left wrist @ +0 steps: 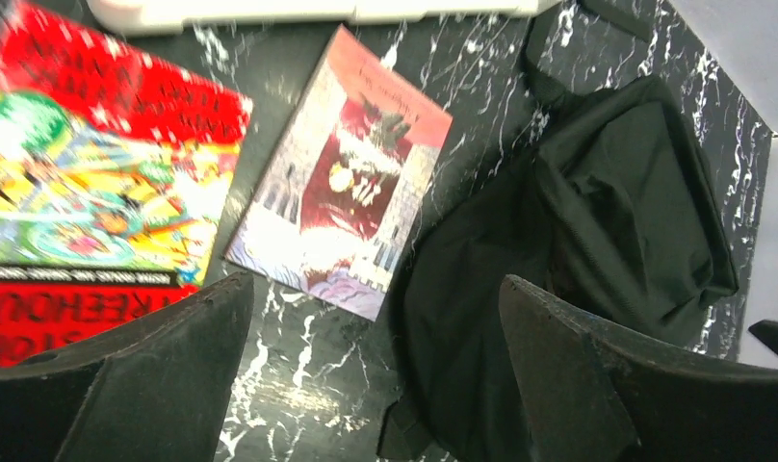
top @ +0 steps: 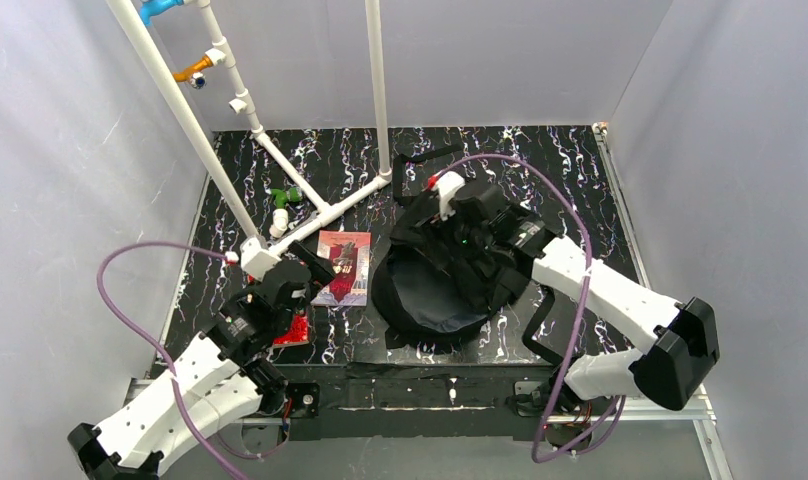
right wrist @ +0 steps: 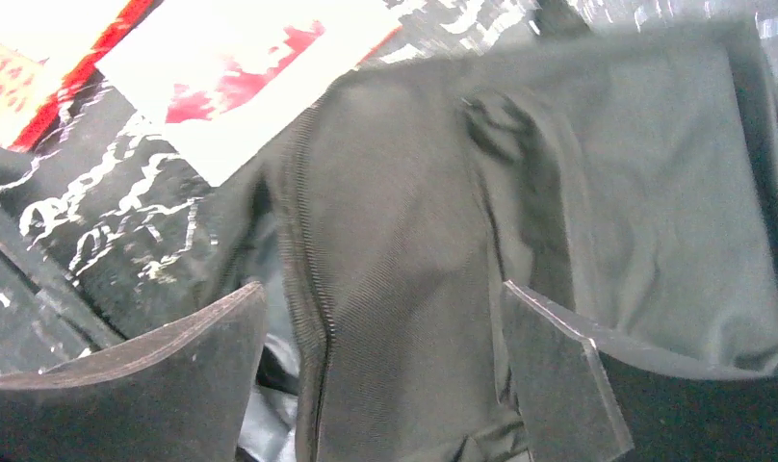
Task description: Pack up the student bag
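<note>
The black bag [top: 420, 300] lies on the right half of the counter, its flap [right wrist: 404, 221] under my right gripper, whose fingers are apart with no clear grip on the fabric. A pink-covered book [top: 342, 268] lies flat just left of the bag. A red, colourful book [left wrist: 96, 183] lies farther left, partly hidden by my left arm in the top view. My left gripper is open and empty, raised above the books and bag edge. The bag's interior is mostly hidden by flap and right arm.
White PVC pipes [top: 330, 212] stand at the back left, with a green fitting [top: 285, 197] beside them. Walls enclose the sides and back. A strap [top: 538, 330] hangs at the bag's right.
</note>
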